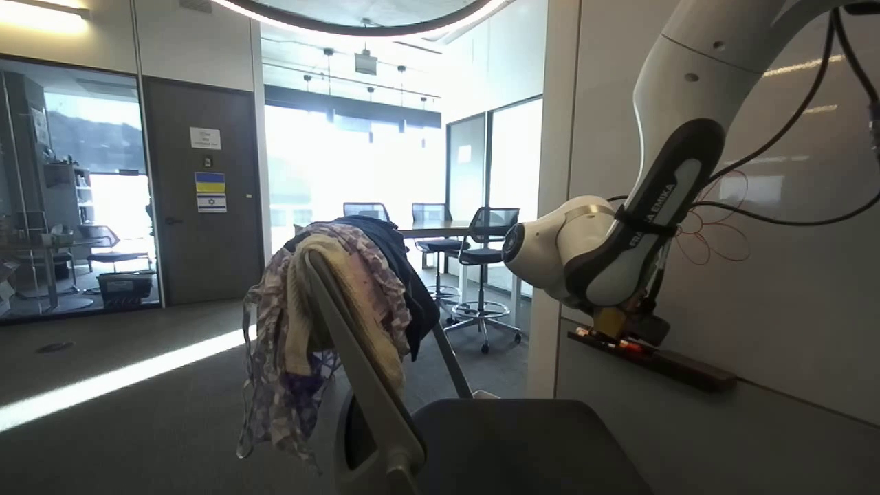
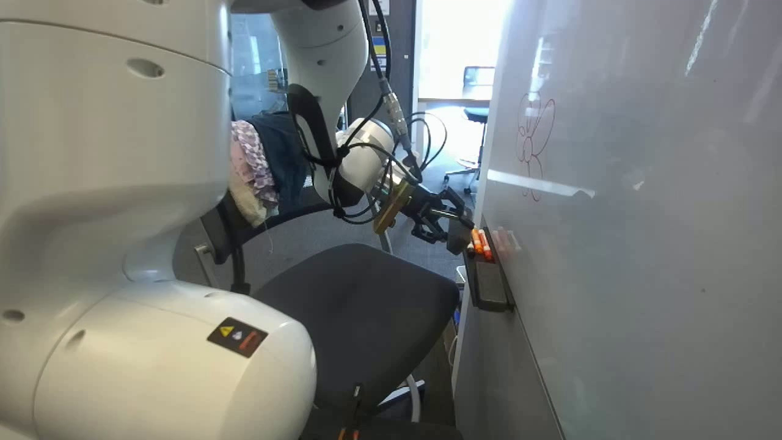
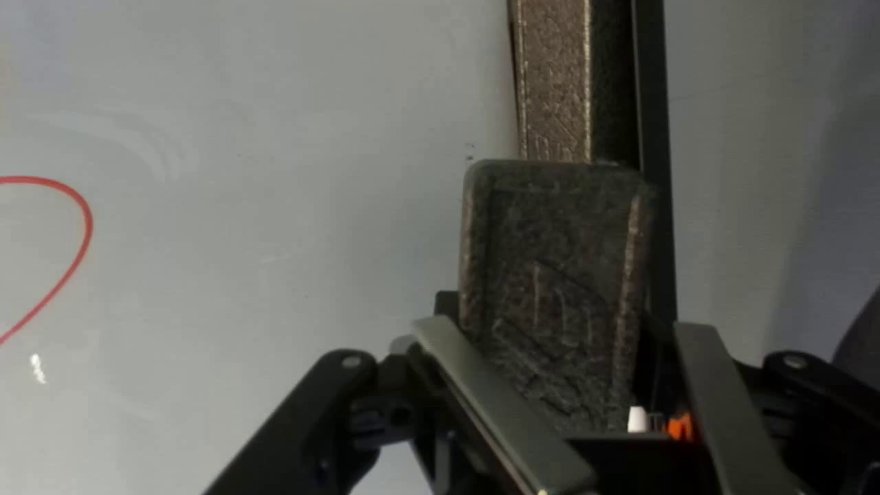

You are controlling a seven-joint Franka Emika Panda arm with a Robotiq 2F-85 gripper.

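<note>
A dark grey felt eraser fills the space between the two fingers of my gripper, which is shut on it. Exterior view 2 shows this eraser at the fingertips, close to the whiteboard and just above the far part of its tray. In exterior view 1 the wrist hides most of my gripper, and the held eraser cannot be made out. Red line drawing marks the board; part of a red loop also shows in the wrist view.
A second eraser lies in the marker tray, near a red, an orange and a black marker. An office chair stands beside the arm, clothes draped over its back. The board's face in front of the fingers is flat and clear.
</note>
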